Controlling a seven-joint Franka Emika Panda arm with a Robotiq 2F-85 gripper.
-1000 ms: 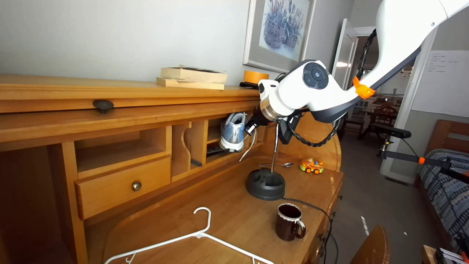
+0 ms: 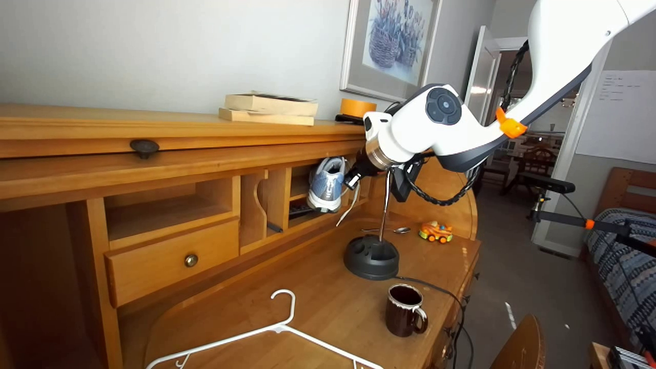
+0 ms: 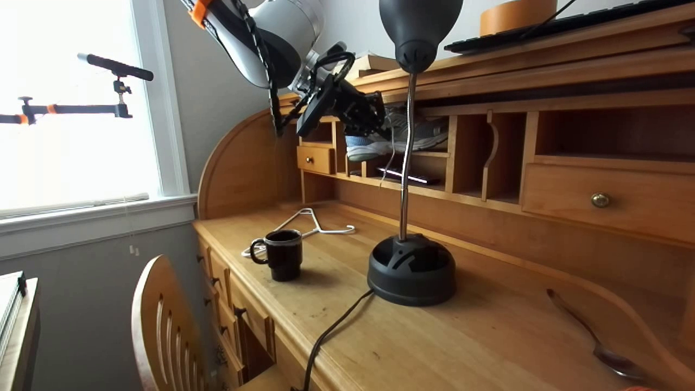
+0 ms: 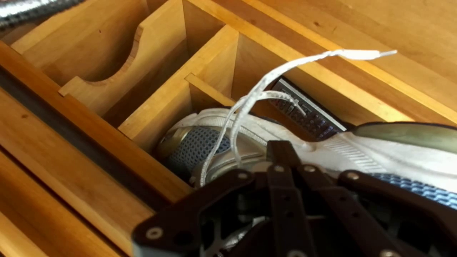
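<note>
A grey-and-blue running shoe (image 2: 326,185) sits in an upper cubby of the desk hutch, its heel sticking out past the front edge. In the wrist view the shoe (image 4: 364,152) lies lengthwise, toe deep in the compartment, with white laces (image 4: 257,92) loose and looping over its side. My gripper is shut right against the shoe's upper; whether something thin, such as lace, is pinched between the fingers is hidden. From the other side, the gripper (image 3: 384,120) covers part of the shoe (image 3: 427,136), and a lace hangs below it.
A black lamp (image 3: 411,270) stands on the desk close to the arm. The brown mug (image 2: 404,309), white hanger (image 2: 280,326), spoon (image 3: 596,339) and toy car (image 2: 436,231) lie around it. A dark remote (image 4: 308,109) rests beneath the shoe.
Hardly anything differs. The arm has shifted very slightly, and the hanging lace has moved a touch; the shoe stays where it was.
</note>
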